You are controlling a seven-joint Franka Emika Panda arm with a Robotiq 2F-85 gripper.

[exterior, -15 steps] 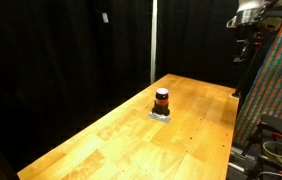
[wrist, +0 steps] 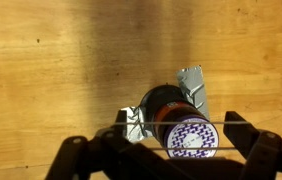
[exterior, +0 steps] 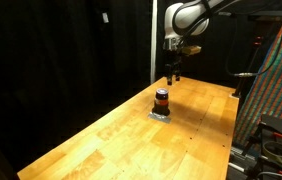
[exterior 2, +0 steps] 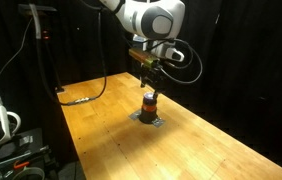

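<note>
A dark cylindrical stack with a reddish band (exterior: 162, 103) stands upright on the wooden table. Its base is fixed with silver tape (wrist: 192, 85). The round top, patterned purple and white (wrist: 192, 138), shows in the wrist view. Above and slightly behind it in exterior view 1 hangs my gripper (exterior: 173, 77), apart from the stack. In the wrist view the gripper's fingers stand wide apart on either side of the patterned top, with thin lines stretched across between them. Exterior view 2 places the gripper (exterior 2: 153, 82) just above the stack too.
The wooden table (exterior: 101, 150) is otherwise bare, with wide clear room around the stack. Dark curtains (exterior: 61, 70) hang behind it. A dark stool-like object (exterior: 278, 150) stands off the table's right side.
From the far right of exterior view 1, the arm has swung left and come down to a place over the stack. The stack has stayed where it was.
</note>
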